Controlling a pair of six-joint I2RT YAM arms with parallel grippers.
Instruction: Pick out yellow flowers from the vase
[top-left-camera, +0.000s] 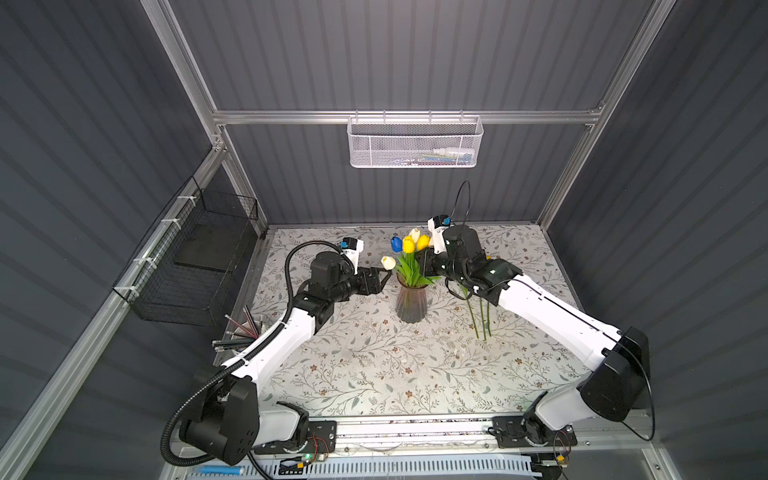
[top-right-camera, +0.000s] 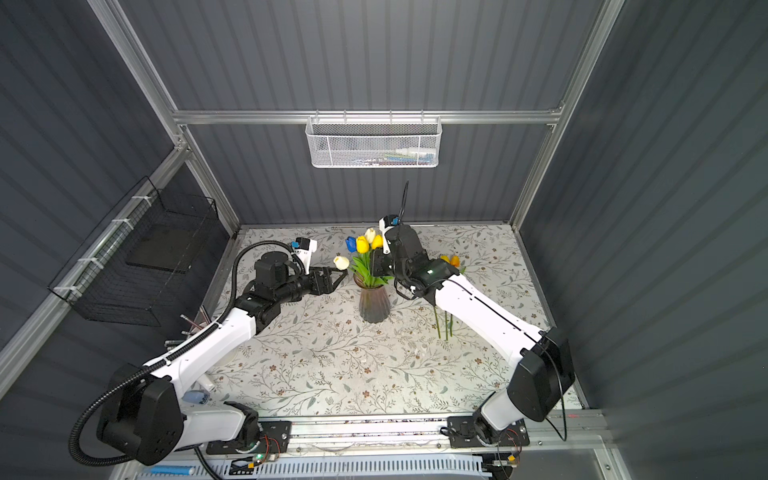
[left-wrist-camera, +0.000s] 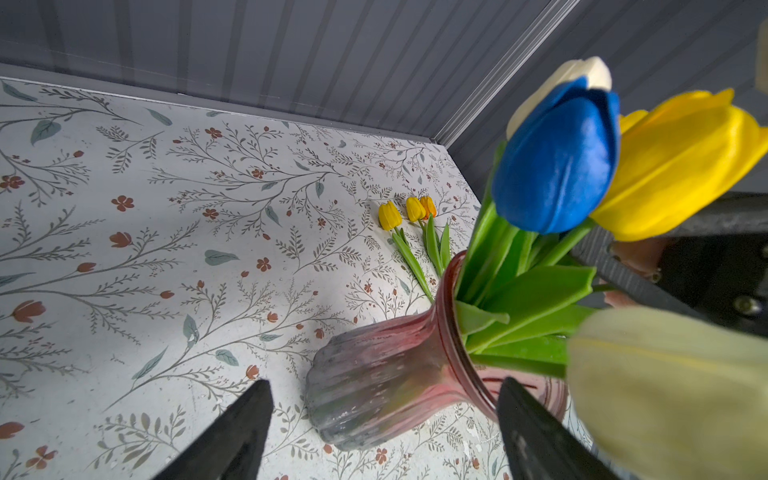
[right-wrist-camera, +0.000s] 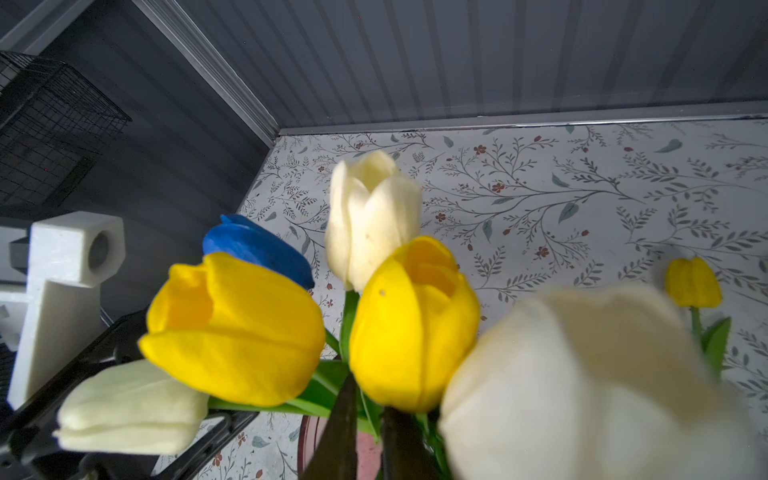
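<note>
The ribbed vase (top-left-camera: 411, 304) holds blue, white and yellow tulips. In the right wrist view two yellow tulips (right-wrist-camera: 414, 328) (right-wrist-camera: 232, 328) crowd just above my right gripper, which is shut on green stem below the blooms. My left gripper stands open at the vase's left, beside a low white tulip (top-left-camera: 388, 262), with the vase between and beyond its blurred fingers in its wrist view. More yellow and orange tulips (left-wrist-camera: 389, 216) lie on the table right of the vase, partly hidden by my right arm in the top views.
A black wire basket (top-left-camera: 192, 264) hangs on the left wall, with a bundle of rods below it. A white mesh basket (top-left-camera: 414, 144) is on the back wall. The front of the patterned table (top-left-camera: 416, 376) is clear.
</note>
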